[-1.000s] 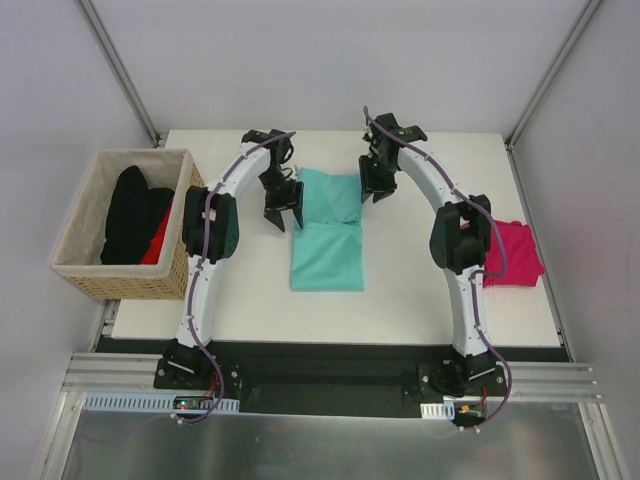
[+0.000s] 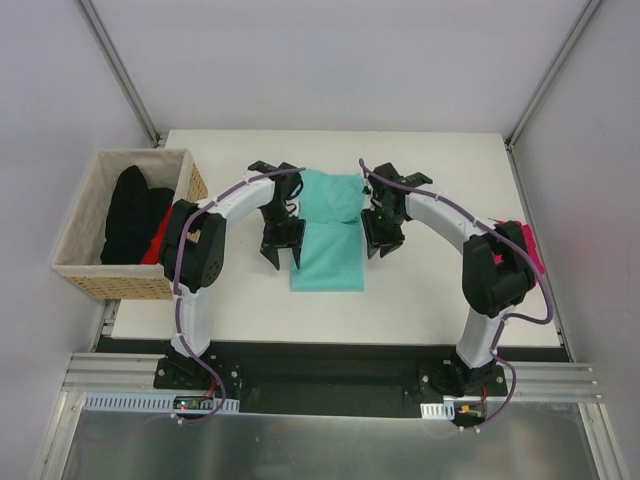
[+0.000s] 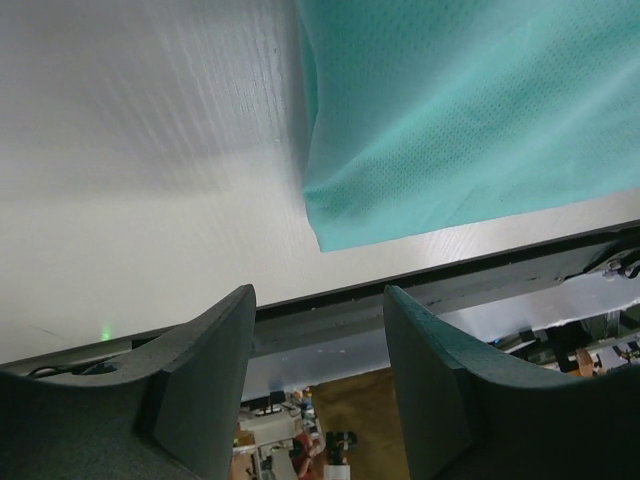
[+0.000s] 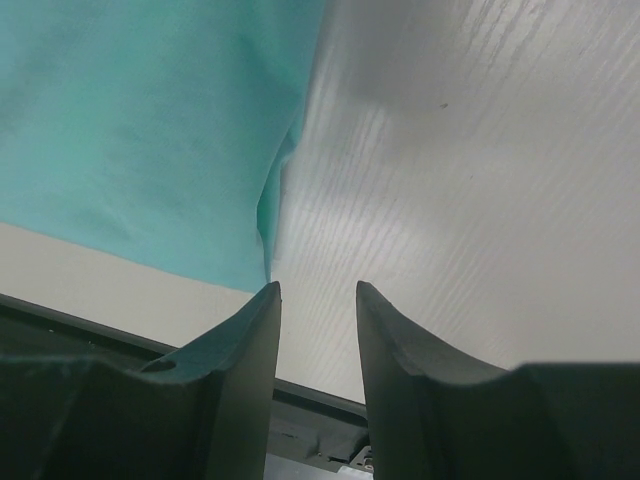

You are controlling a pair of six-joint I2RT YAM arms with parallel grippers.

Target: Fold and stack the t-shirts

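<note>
A teal t-shirt [image 2: 328,262] lies on the white table, narrowed into a long strip with its upper part folded over. Over its left edge stands my left gripper [image 2: 284,257], open and empty. The left wrist view shows the shirt's lower left corner [image 3: 335,225] just beyond the spread fingers [image 3: 225,335]. My right gripper [image 2: 382,246] is beside the right edge, part open. In the right wrist view the shirt's lower right corner [image 4: 255,275] lies near the left finger [image 4: 262,325], with nothing between the fingers.
A wicker basket [image 2: 75,235] at the left holds dark and red cloth [image 2: 130,215]. A red folded cloth [image 2: 532,250] lies at the right edge, partly behind my right arm. The table's front strip [image 2: 330,320] is clear.
Both grippers have moved toward the table's front along the shirt's sides. The right one moved along the shirt toward the table's front. The shirt looks unmoved.
</note>
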